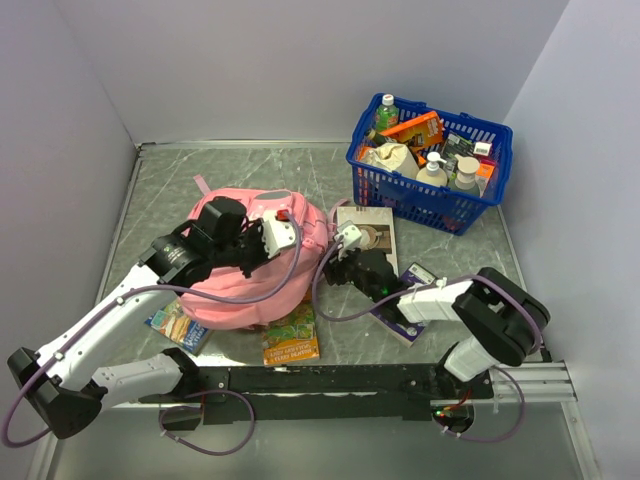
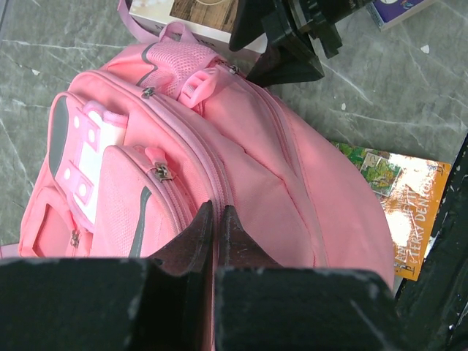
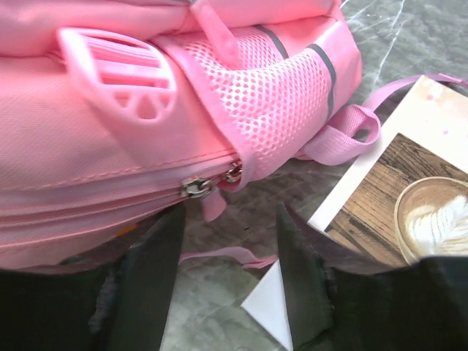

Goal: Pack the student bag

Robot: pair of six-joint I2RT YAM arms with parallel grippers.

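Note:
The pink student bag (image 1: pixel 235 300) lies on the grey floor, bulging and closed along the seams in view. My left gripper is shut on a fold of the bag beside a zipper seam. In the right wrist view, my right gripper stands part open at the bag's side, its fingers apart. A metal zipper slider (image 3: pixel 196 188) with a short pink pull (image 3: pixel 213 205) sits between and just ahead of the fingertips, not gripped. The coffee-cup book (image 3: pixel 373 219) lies flat behind the right finger. The bag's inside is hidden.
A blue basket (image 1: pixel 425 205) full of bottles and boxes stands at the back right. An orange-green book (image 1: pixel 291 345) and another book (image 1: pixel 178 325) lie partly under the bag. A purple box (image 1: pixel 400 325) sits under the right arm.

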